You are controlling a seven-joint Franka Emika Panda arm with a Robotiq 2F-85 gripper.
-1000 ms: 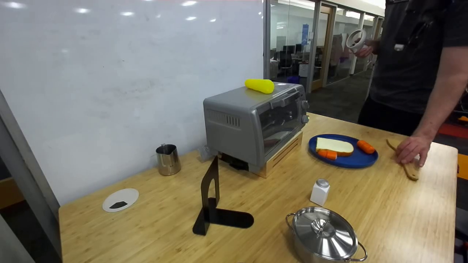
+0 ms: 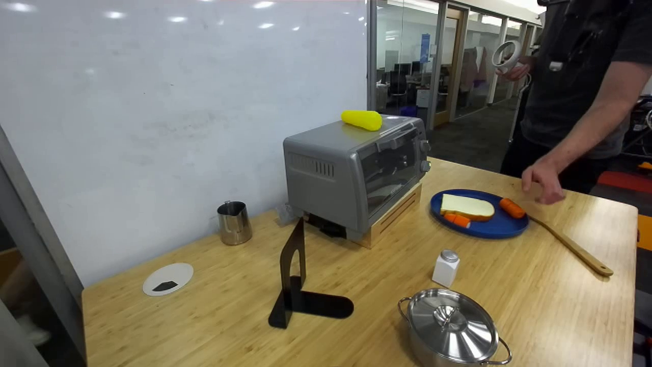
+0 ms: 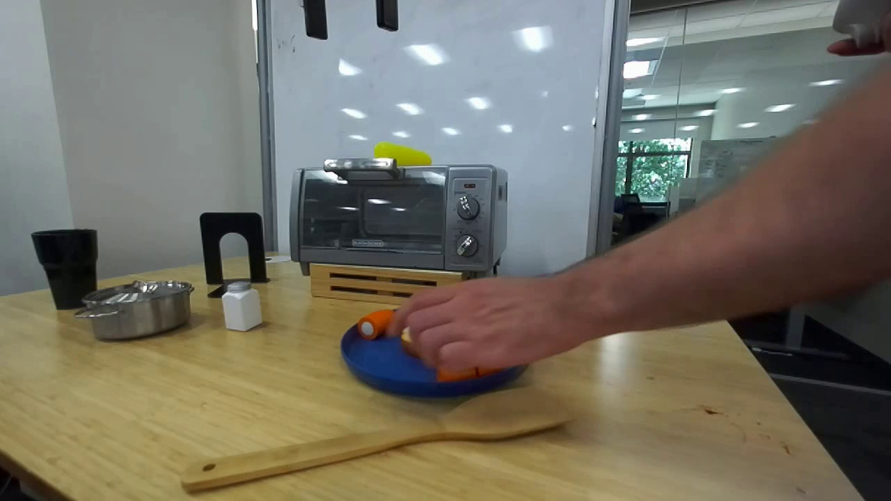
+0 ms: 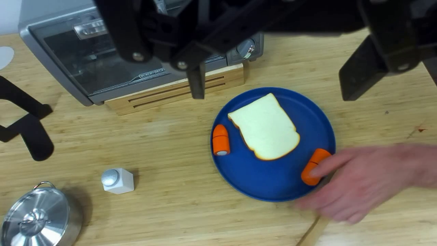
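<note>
High over the table my gripper is open, its two dark fingers wide apart with nothing between them. Below it lies a blue plate (image 4: 262, 182) bearing a slice of bread (image 4: 268, 129). One orange carrot piece (image 4: 221, 141) rests at the plate's left side, another orange carrot piece (image 4: 314, 167) at its lower right. A person's hand (image 4: 352, 180) reaches in at that right edge, its fingers by the second piece. Beside the plate lies a wooden spatula (image 3: 334, 455). Only the fingertips of my gripper (image 3: 351, 21) show at the top of exterior view 2.
Behind the plate stands a grey toaster oven (image 2: 324, 177) on a wooden stand, with a yellow object (image 2: 361, 120) on top. A white shaker (image 2: 446, 269), a lidded pot (image 2: 452, 330), a black bookend (image 2: 293, 287) and a metal pitcher (image 2: 234, 223) stand farther left.
The person's hand has gone from the spatula to above the plate's right edge. The spatula now lies closer to the plate and at another angle. The plate has shifted very slightly.
</note>
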